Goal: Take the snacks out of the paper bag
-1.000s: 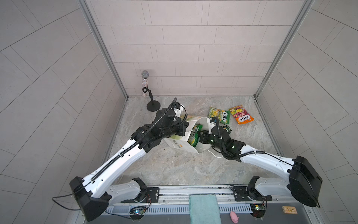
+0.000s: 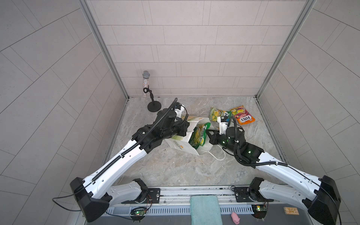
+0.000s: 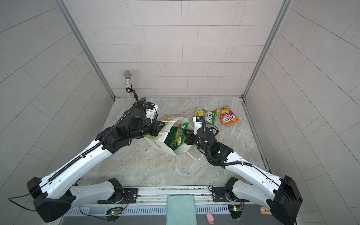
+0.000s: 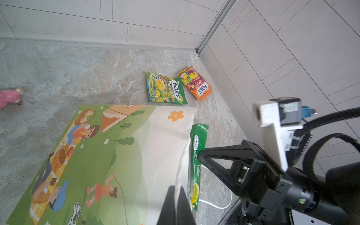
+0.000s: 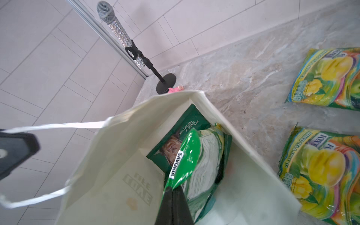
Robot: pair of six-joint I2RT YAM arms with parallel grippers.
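Note:
The white paper bag (image 5: 131,180) lies open toward the right on the marble surface, green printed panel (image 4: 112,157) up. My left gripper is shut on the bag's paper edge. Inside, green snack packets (image 5: 198,168) show. My right gripper is shut on the edge of a green packet (image 4: 198,138), which sticks out of the bag's opening in the left wrist view. Three Fox's packets, two green-yellow (image 2: 219,114) and one orange (image 2: 243,116), lie outside, behind and right of the bag.
A microphone on a stand (image 2: 153,105) is at the back left. A pink toy (image 4: 9,98) lies behind the bag. Walls close the back and sides; the front of the surface (image 2: 180,172) is clear.
My right arm has moved rightward, and the green packet at its fingers now reaches further toward the bag's opening. My left arm has stayed in place.

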